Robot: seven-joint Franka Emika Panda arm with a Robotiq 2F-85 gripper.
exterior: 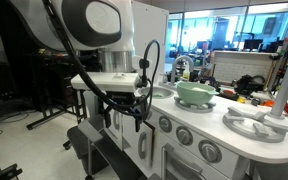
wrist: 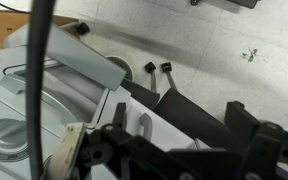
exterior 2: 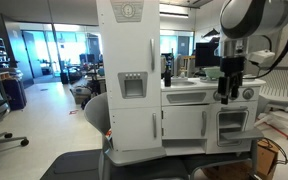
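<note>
My gripper (exterior: 126, 119) stands open in front of the white toy kitchen, with nothing visible between its fingers. In exterior view 1 it partly hides the cabinet door (exterior: 143, 146), which looks slightly ajar under the sink (exterior: 163, 92). In exterior view 2 the gripper (exterior 2: 225, 97) hangs before the kitchen's right half, at about the height of the knobs. The wrist view looks down past the open gripper at the floor, with a pale handle (wrist: 145, 126) showing between the fingers, farther down. A control knob (wrist: 8, 136) lies to the left there.
A green pot (exterior: 195, 93) sits on the counter, and a grey burner grate (exterior: 256, 122) is nearer its end. The tall white fridge (exterior 2: 132, 85) stands at the kitchen's left. Chairs with dark seats stand along the front. Open floor (wrist: 239, 60) shows beyond.
</note>
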